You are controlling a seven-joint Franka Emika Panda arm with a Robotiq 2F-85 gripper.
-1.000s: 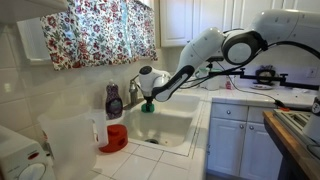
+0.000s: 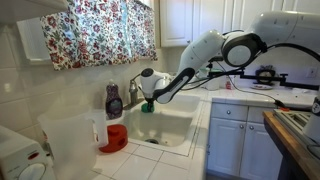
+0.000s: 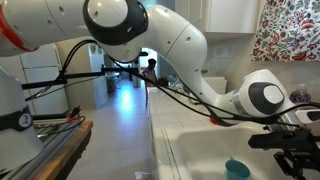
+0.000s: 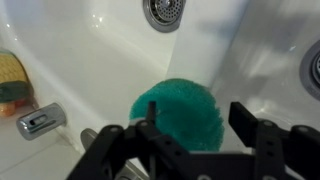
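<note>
A teal, rounded object (image 4: 180,115) shows below my gripper in the wrist view. Its near side is partly covered by the dark fingers, which stand apart; contact with them cannot be made out. The same teal object (image 3: 237,169) appears in the white sink in exterior view 2, to the left of my gripper (image 3: 297,160). From exterior view 1, the teal object (image 2: 148,107) sits just under the gripper (image 2: 149,101) at the sink's back side.
The white sink (image 2: 170,127) has two drains (image 4: 163,12) and a pale divider. A faucet stands behind it. A red bowl (image 2: 113,138), a dark bottle (image 2: 113,102) and a translucent container (image 2: 70,145) stand at the left. A yellow-green sponge (image 4: 10,75) lies on the rim.
</note>
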